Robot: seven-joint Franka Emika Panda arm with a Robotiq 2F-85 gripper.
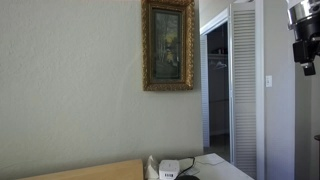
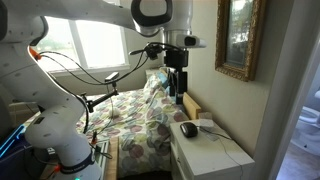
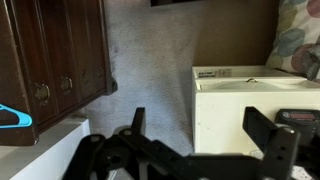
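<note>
In the wrist view my gripper stands open, its two dark fingers wide apart with grey floor and part of the white cabinet showing between them. Exterior view 2 has the gripper (image 2: 178, 92) pointing down above the white cabinet (image 2: 215, 158), clear of its top. A black, mouse-like object (image 2: 190, 129) rests on that cabinet. Only part of the arm's end (image 1: 305, 45) enters exterior view 1, at the upper right.
A small white box (image 1: 169, 169) sits near the wall. Dark wooden drawers (image 3: 60, 60) with a blue hanger (image 3: 14, 116) stand left in the wrist view. Behind the arm lies a patterned bed (image 2: 130, 125); a framed picture (image 2: 237, 38) hangs on the wall.
</note>
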